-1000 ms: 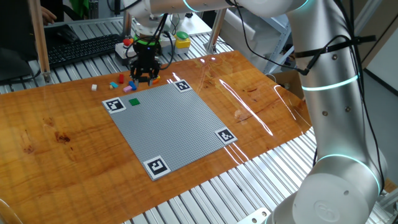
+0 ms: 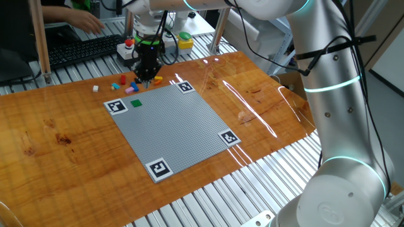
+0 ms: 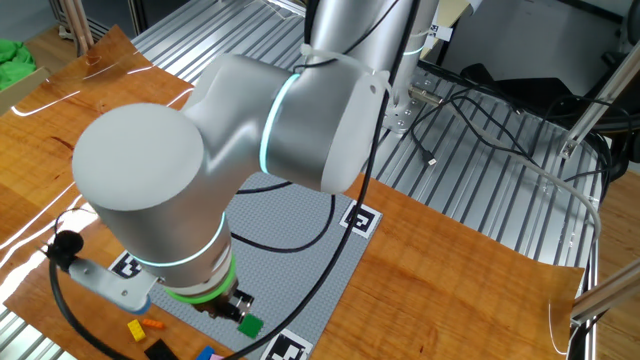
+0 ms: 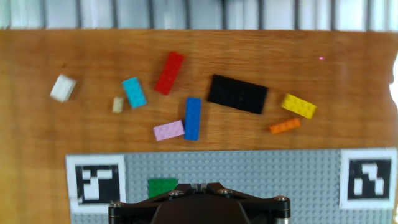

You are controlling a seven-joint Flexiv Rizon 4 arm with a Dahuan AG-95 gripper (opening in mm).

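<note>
My gripper hangs over the far edge of the grey baseplate, pointing down. In the wrist view its fingertips meet at the bottom centre, and nothing shows between them. A green brick lies on the baseplate just left of the gripper. On the wood beyond the plate lie a blue brick, a pink brick, a red brick, a black brick, a yellow brick, an orange brick, a cyan brick, a beige brick and a white brick.
Square black-and-white markers sit at the baseplate's corners; the rest of the plate is bare. Beyond the table are a keyboard and a person's hand. A loose cable hangs beside the arm.
My gripper's fingers, spread apart a second ago, now look drawn together. The wrist seems to have turned slightly. The bricks and baseplate have not moved.
</note>
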